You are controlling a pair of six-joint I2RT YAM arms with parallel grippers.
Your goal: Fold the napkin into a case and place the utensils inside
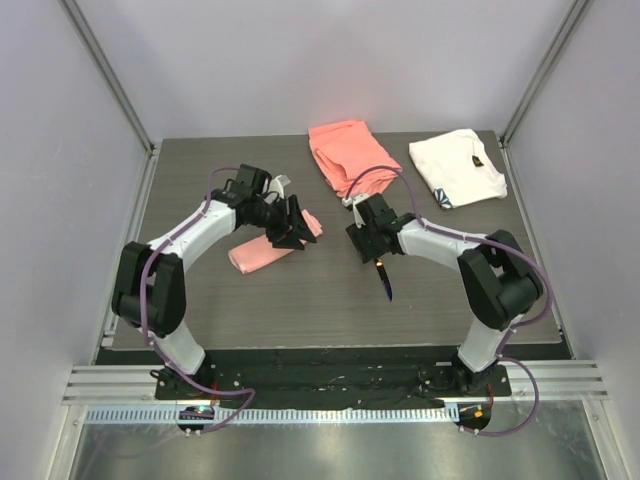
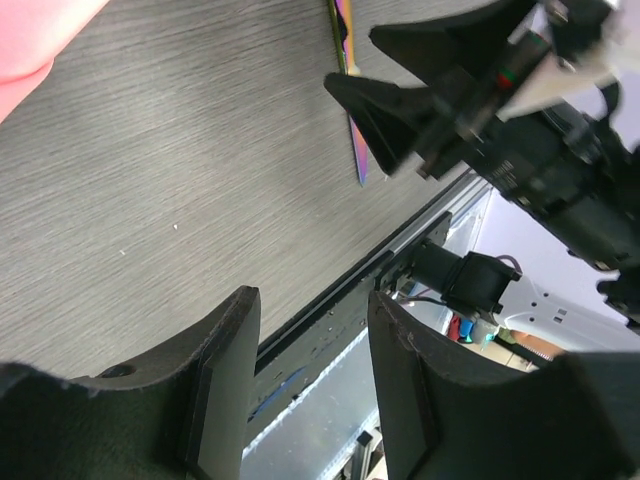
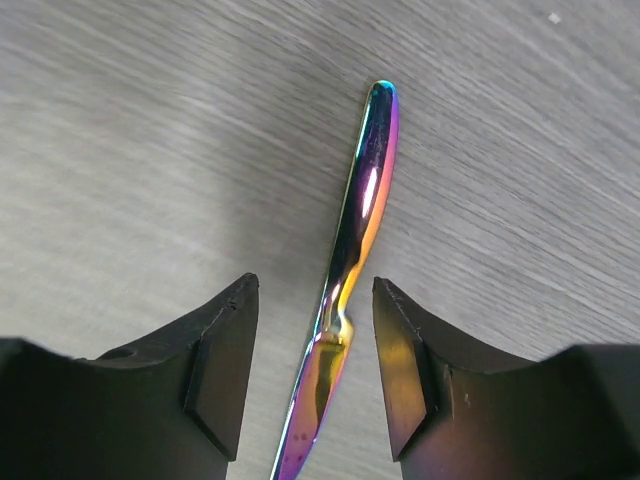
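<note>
A rainbow-coloured knife [image 3: 355,225] lies on the table, its lower part showing beside my right arm in the top view. My right gripper is open above it, the knife running between and beyond its fingertips in the right wrist view, with none of it visibly gripped. A folded pink napkin [image 1: 255,255] lies at centre-left, partly under my left arm. My left gripper is open above the table near the napkin's right end, with bare wood and the table edge below its fingers in the left wrist view.
A pink cloth stack [image 1: 350,150] lies at the back centre and a white cloth [image 1: 455,165] at the back right. The table's front [image 1: 280,335] and left side are clear. In the left wrist view, my right arm looms at the upper right.
</note>
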